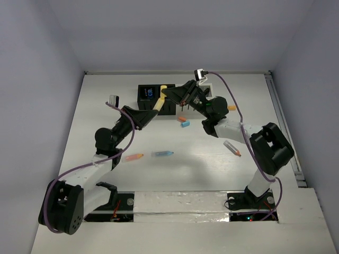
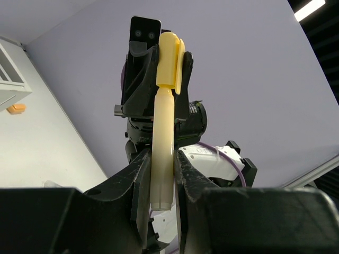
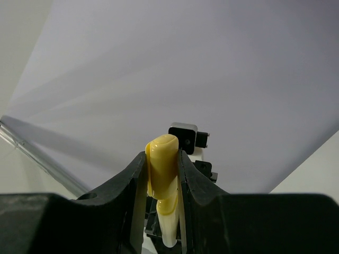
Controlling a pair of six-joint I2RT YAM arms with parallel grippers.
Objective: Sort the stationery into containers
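Note:
A pale yellow marker is held in mid-air between both arms, in front of the black container. My left gripper is shut on its lower body, which fills the gap in the left wrist view. At the upper end sits a brighter yellow cap with a clip, between the fingers of my right gripper. In the right wrist view those fingers are around the cap; how firmly they grip it is unclear.
Loose on the table lie a pink marker, a blue marker, a grey-orange marker, a blue cap and an orange piece. A pale container stands behind the right gripper.

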